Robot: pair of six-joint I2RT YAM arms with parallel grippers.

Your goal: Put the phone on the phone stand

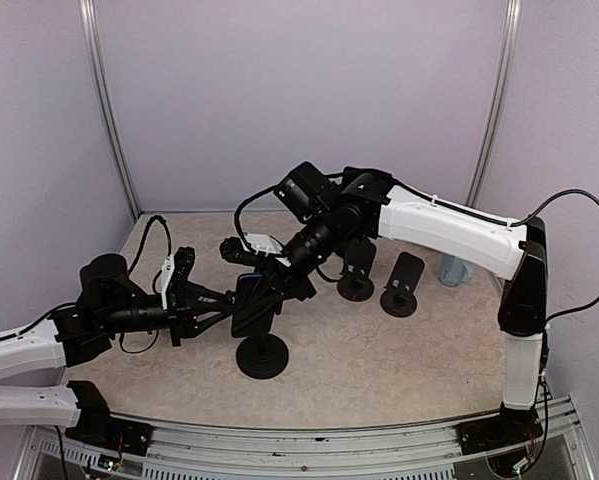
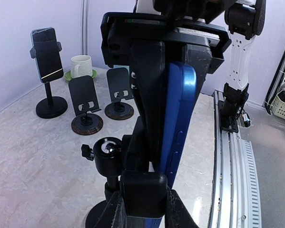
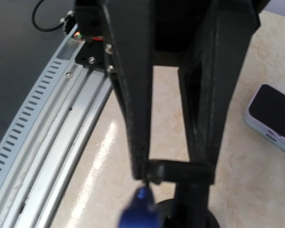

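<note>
A blue-cased phone (image 2: 179, 116) stands upright at a black stand, whose round base (image 1: 262, 358) is near the table's front middle. My right gripper (image 1: 264, 290) reaches over it from above, shut on the phone in the left wrist view. My left gripper (image 1: 219, 310) comes from the left at the stand's holder (image 2: 144, 192); its fingertips are mostly hidden behind that black piece, so how far its fingers stand apart is hard to read. In the right wrist view the blue case (image 3: 139, 213) shows just below the fingertips.
Two empty stands (image 1: 357, 275) (image 1: 402, 285), a stand with a phone (image 2: 47, 54) and a mug (image 2: 81, 66) are at the back. Another phone (image 3: 270, 114) lies to one side in the right wrist view. The table's front edge borders a metal rail (image 1: 319, 440).
</note>
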